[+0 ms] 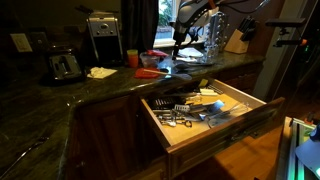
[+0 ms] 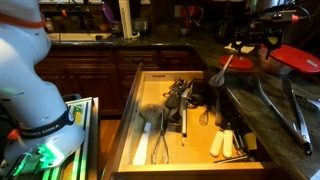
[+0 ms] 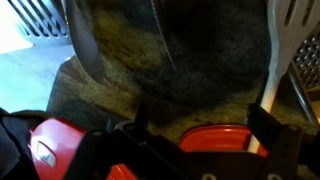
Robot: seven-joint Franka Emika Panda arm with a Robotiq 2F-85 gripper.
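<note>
Over the counter, my gripper is open, with nothing between its fingers; in exterior view 1 the gripper (image 1: 179, 44) hangs above the far counter. A pale slotted utensil (image 3: 286, 45) lies at the right of the wrist view, its handle running down behind the right finger (image 3: 260, 122). Metal utensils (image 3: 85, 45) show at the upper left there. Red-rimmed items (image 3: 215, 138) lie at the bottom, partly hidden by the gripper. The pulled-out drawer (image 2: 150, 80) holds several utensils, among them a whisk (image 2: 161, 148) and black-handled tools.
Metal tongs (image 2: 284, 112) and a red lid (image 2: 298, 60) rest on the dark counter right of the drawer. A toaster (image 1: 63, 66), coffee maker (image 1: 104, 38) and red cup (image 1: 133, 58) stand along the back. The left counter is mostly bare.
</note>
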